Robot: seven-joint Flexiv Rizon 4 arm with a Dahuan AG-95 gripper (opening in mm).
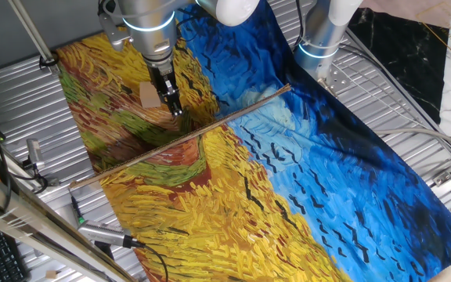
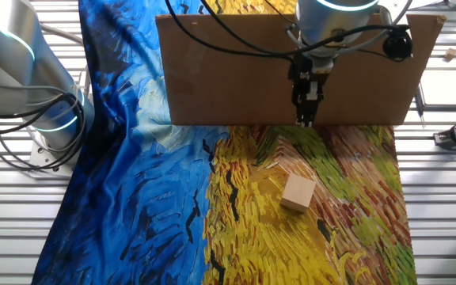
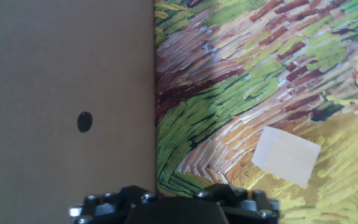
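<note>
A small pale wooden cube [image 2: 298, 192] rests on the painted cloth, on the yellow part in front of the upright brown board [image 2: 228, 79]. My gripper [image 2: 304, 123] points down just in front of that board, level with its lower edge, to one side of the cube and apart from it. In the wrist view the cube [image 3: 286, 155] lies to the lower right, and the board [image 3: 67, 56], with a black round mark [image 3: 84, 122], fills the left. Seen from the first exterior view, the cube [image 1: 149, 94] is left of the gripper [image 1: 176, 112]. The finger spacing is unclear.
The board stands across the cloth [image 1: 233, 211] as a thin barrier, its top edge [image 1: 186, 135] running diagonally. My arm's base [image 2: 62, 131] stands beside the blue side. Cables [image 2: 228, 49] loop near my wrist. Open cloth surrounds the cube.
</note>
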